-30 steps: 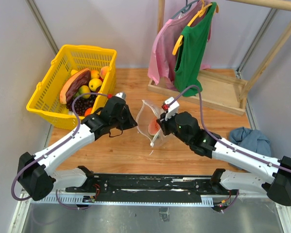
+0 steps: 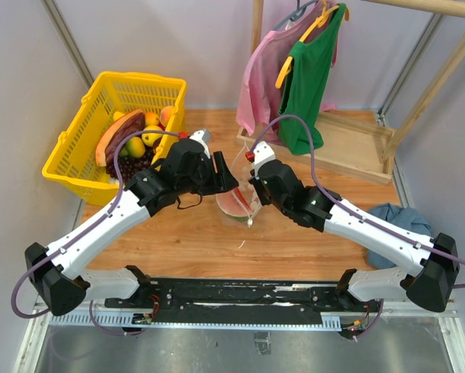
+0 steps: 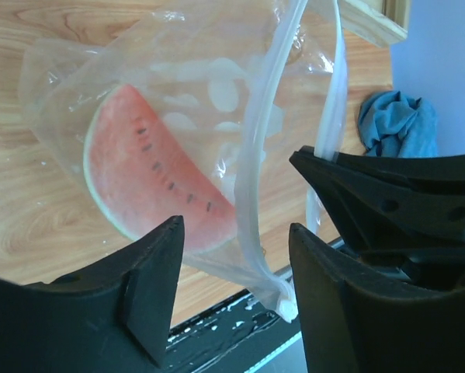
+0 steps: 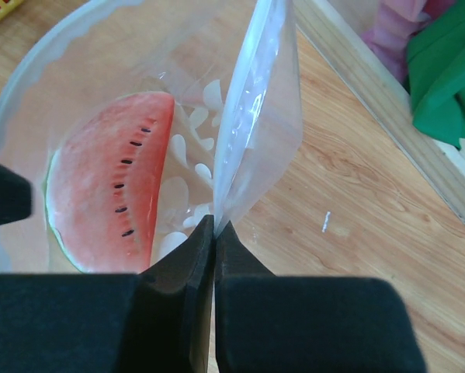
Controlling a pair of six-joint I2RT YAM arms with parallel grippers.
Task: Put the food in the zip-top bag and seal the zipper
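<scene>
The clear zip top bag (image 4: 255, 101) stands upright with its mouth parted, and a red watermelon slice (image 3: 158, 171) is inside it. My right gripper is shut on one side of the bag's rim. My left gripper is open; in its own view the other white rim strip (image 3: 249, 186) runs between and beyond its fingers, down to a small white end piece (image 3: 286, 308). From above, the left gripper (image 2: 230, 175) is close to the right one, over the bag. The slice (image 2: 232, 203) is partly hidden there.
At the left, a yellow basket (image 2: 65, 159) holds fruit. A wooden rack (image 2: 356, 159) with a pink garment (image 2: 261, 78) and a green garment (image 2: 310, 85) stands behind. Blue cloth (image 2: 399, 221) lies at the right. The front tabletop is clear.
My left gripper has moved right and toward the back, over the bag, and its fingers have spread. The right gripper has shifted slightly left and back. The two grippers are closer together.
</scene>
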